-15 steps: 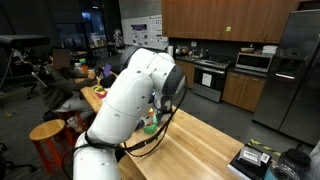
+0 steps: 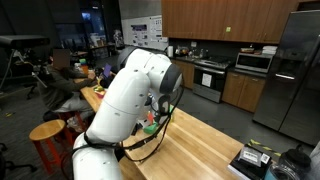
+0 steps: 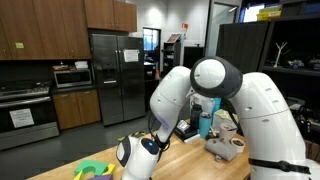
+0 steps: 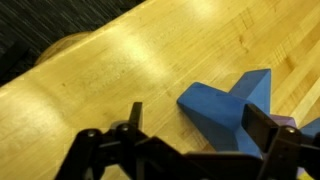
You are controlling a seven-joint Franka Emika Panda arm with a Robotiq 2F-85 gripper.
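In the wrist view a blue angular block (image 4: 215, 108) with a pointed, star-like shape lies on the wooden table. My gripper is open above the tabletop, its fingers well apart. The block shows in the gap, nearer the right finger, which hides part of it. I cannot tell whether they touch. At the right edge of the wrist view a mauve piece (image 4: 284, 121) and another blue part show beside the block. Exterior view 2 has the gripper low over the table, its fingertips hard to make out there.
A green object (image 3: 92, 167) lies on the table by the gripper. The table's far right end holds a dark box (image 2: 250, 160) and other items. Stools (image 2: 47, 131) stand along the left edge. Bare wood (image 2: 195, 150) fills the table's middle.
The arm has shifted slightly to the left in exterior view 1. Objects on the table look unmoved.
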